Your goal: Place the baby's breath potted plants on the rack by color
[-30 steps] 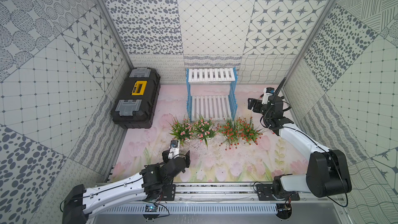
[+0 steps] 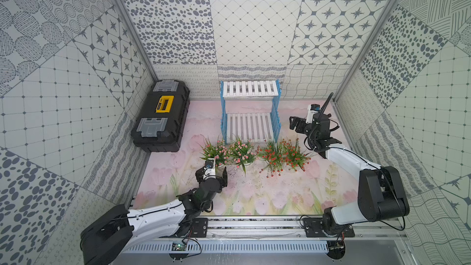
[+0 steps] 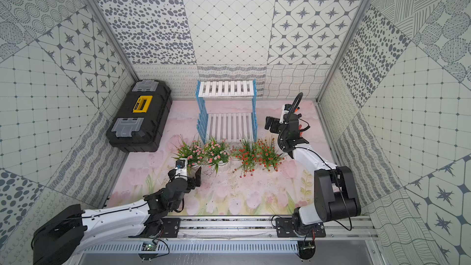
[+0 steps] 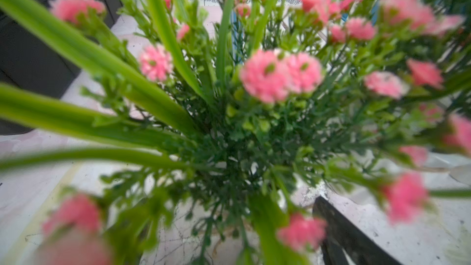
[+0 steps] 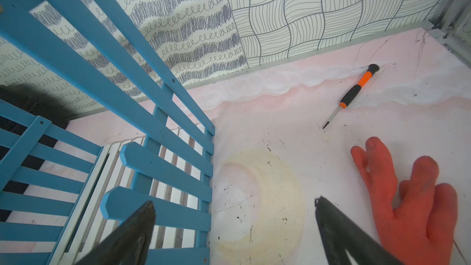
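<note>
Four-square in a row before the rack stand the potted plants: two pink-flowered, the leftmost pink plant (image 2: 214,151) and the other pink plant (image 2: 241,151), then two red-flowered, the inner red plant (image 2: 272,156) and the outer red plant (image 2: 294,155). The rack (image 2: 249,126) has white slatted shelves, both bare, and blue sides. My left gripper (image 2: 212,175) is open just in front of the leftmost pink plant, whose foliage fills the left wrist view; one dark finger (image 4: 350,233) shows at lower right. Right of the rack, my right gripper is open and empty.
A black toolbox (image 2: 162,116) stands on the left. In the right wrist view, a screwdriver (image 5: 354,93) and a red glove-like object (image 5: 417,211) lie right of the rack. The front middle of the table is clear.
My left gripper has moved forward, closer to the leftmost pink plant. The right arm has shifted slightly left toward the rack. The plants and rack have stayed put.
</note>
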